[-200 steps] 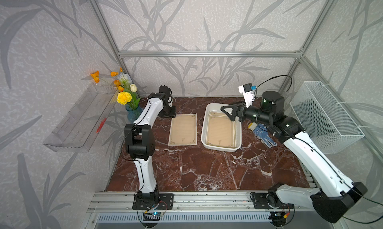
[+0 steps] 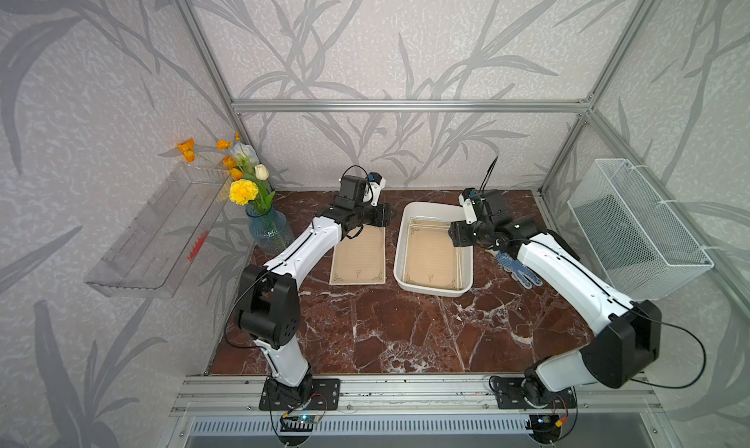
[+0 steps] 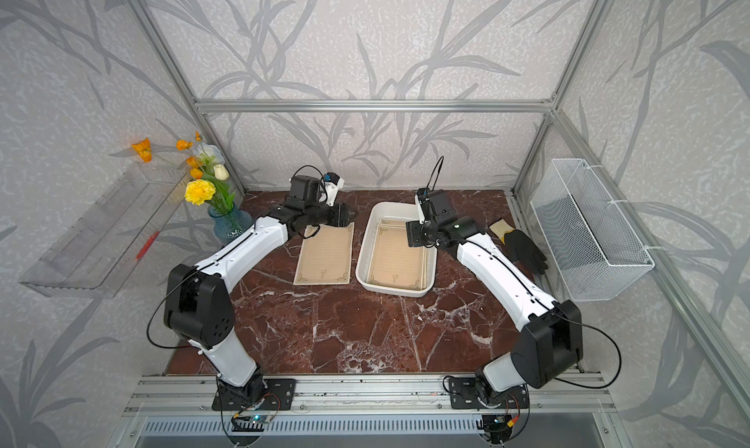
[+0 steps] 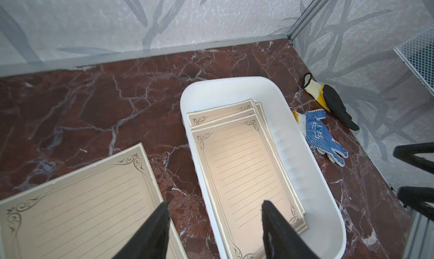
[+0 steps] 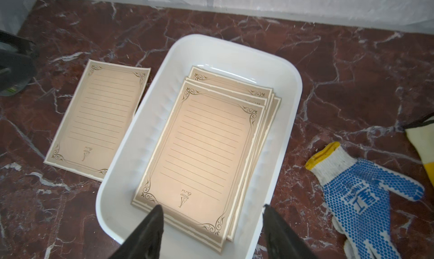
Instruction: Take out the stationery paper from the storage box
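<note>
The white storage box [image 5: 282, 137] stands in the middle of the table. Inside it lies a stack of cream stationery paper [image 5: 199, 155] with lined faces and ornate corners, its sheets slightly fanned. One sheet of stationery paper [image 2: 359, 256] lies flat on the table left of the box. Above that sheet's far end hovers my left gripper, its fingers apart and empty. My right gripper is over the box's right side, also with parted fingers and nothing between them; in its wrist view the fingers appear above the near end of the stack.
A blue dotted glove [image 5: 366, 195] and a black-and-yellow glove [image 4: 334, 101] lie right of the box. A vase of flowers [image 2: 269, 229] stands at the back left. Wall baskets hang on both sides, one clear [image 2: 156, 237], one white mesh [image 2: 640, 229]. The table's front is bare.
My left gripper has moved right, from beside the loose sheet to over its far end. The right arm has drawn in and lowered toward the box. The papers lie where they were.
</note>
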